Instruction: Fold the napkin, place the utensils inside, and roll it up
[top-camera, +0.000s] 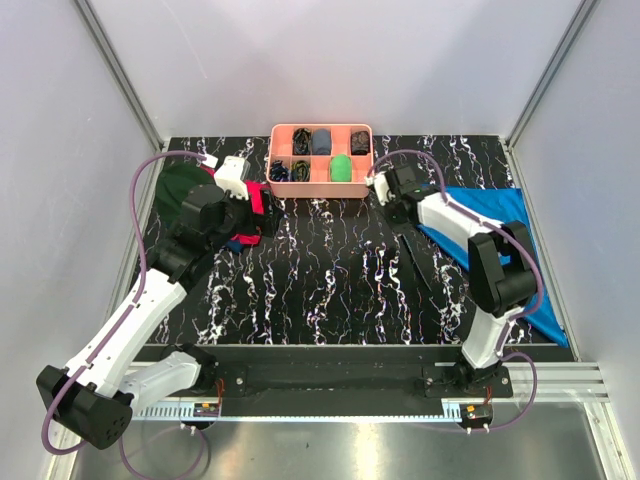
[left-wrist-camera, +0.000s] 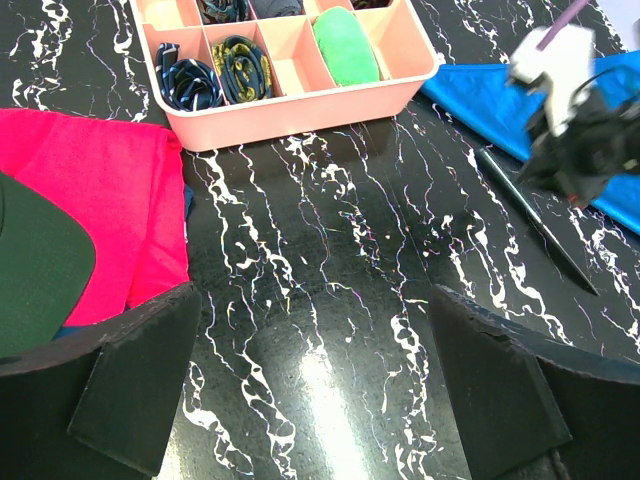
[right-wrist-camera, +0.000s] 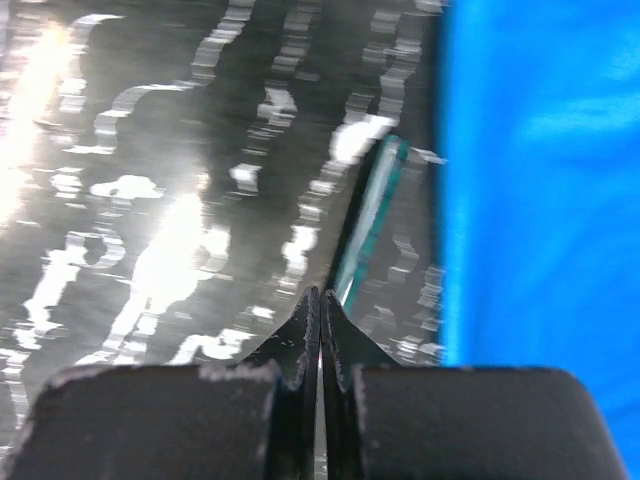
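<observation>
A long dark utensil, apparently a knife (top-camera: 417, 264) (left-wrist-camera: 535, 220) (right-wrist-camera: 371, 215), lies on the table beside a blue napkin (top-camera: 520, 270) (left-wrist-camera: 480, 100) (right-wrist-camera: 540, 180). My right gripper (top-camera: 385, 200) is over the utensil, shut, nothing visible between its fingertips. My left gripper (top-camera: 255, 215) hangs open above the left of the table, near folded red cloth (top-camera: 250, 235) (left-wrist-camera: 100, 170) and green cloth (left-wrist-camera: 35, 260).
A pink divided box (top-camera: 315, 190) (left-wrist-camera: 290, 125) holds several rolled cloths at the back centre. The middle and front of the marble table are clear. Walls border both sides.
</observation>
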